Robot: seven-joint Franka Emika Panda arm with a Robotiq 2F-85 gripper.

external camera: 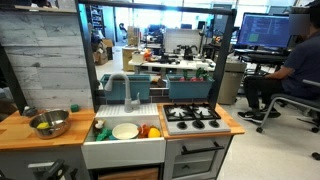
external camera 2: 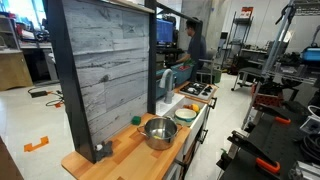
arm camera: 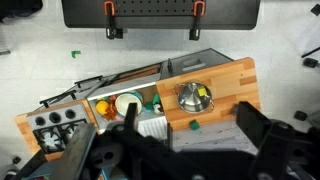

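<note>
In the wrist view my gripper looks down from above, its dark fingers spread wide at the lower left and right. It appears open, and nothing shows between the fingers. Below lies the counter with a metal pot (arm camera: 193,97), which holds a small yellow thing (arm camera: 201,91). The same pot (external camera: 50,124) rests on the wooden counter left of the sink (external camera: 105,154) in exterior view 1. Inside the sink are a pale round dish (external camera: 125,131), a green item (external camera: 103,134) and orange-yellow items. I cannot make out the gripper in either exterior view.
A stove top (external camera: 193,118) lies right of the sink, over drawers. The tall faucet (external camera: 125,88) rises behind the basin. A small green object (external camera 2: 136,120) stands behind the pot, near the grey plank wall (external camera 2: 115,75). Bare wood surrounds the pot.
</note>
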